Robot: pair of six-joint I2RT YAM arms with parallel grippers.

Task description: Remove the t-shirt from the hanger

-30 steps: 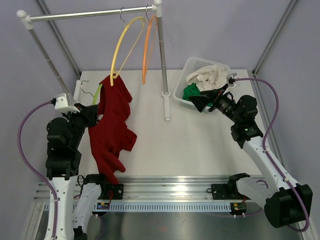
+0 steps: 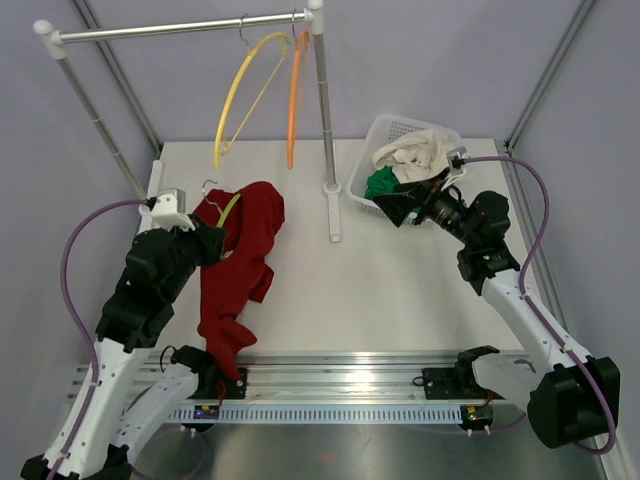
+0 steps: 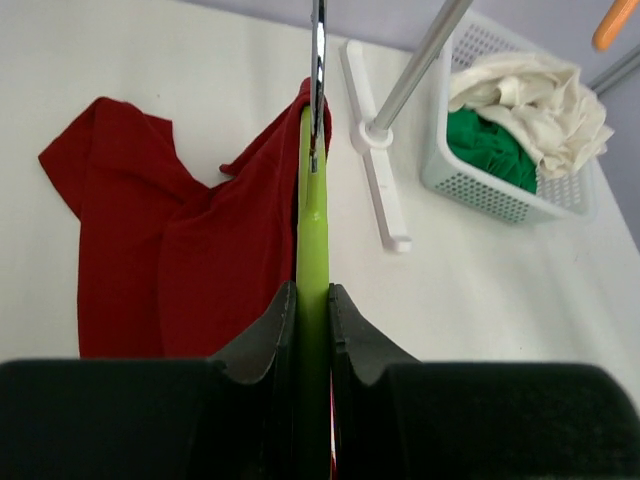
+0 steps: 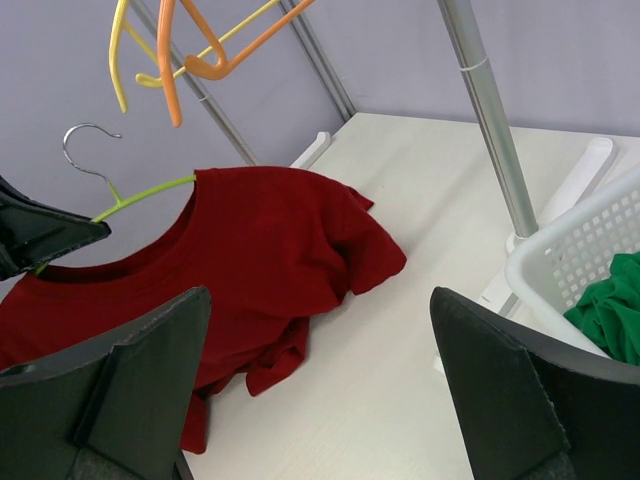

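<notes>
The dark red t-shirt [image 2: 245, 270] hangs from a green hanger [image 3: 312, 240] with a metal hook, over the left of the table. My left gripper is shut on the hanger's green bar, as the left wrist view shows. In the right wrist view the hanger [image 4: 150, 192] shows above the draped shirt [image 4: 280, 240]. My right gripper [image 2: 405, 205] stands open over the front of the basket, with nothing between its fingers in the right wrist view.
A rack [image 2: 170, 28] carries yellow [image 2: 237, 80] and orange [image 2: 294, 100] hangers above the table. A white basket [image 4: 540, 290] with white and green cloths stands at the back right. The front middle of the table is clear.
My left gripper has moved right with the hanger and shirt, whose top has come down toward the front in the top view. The right arm has shifted slightly.
</notes>
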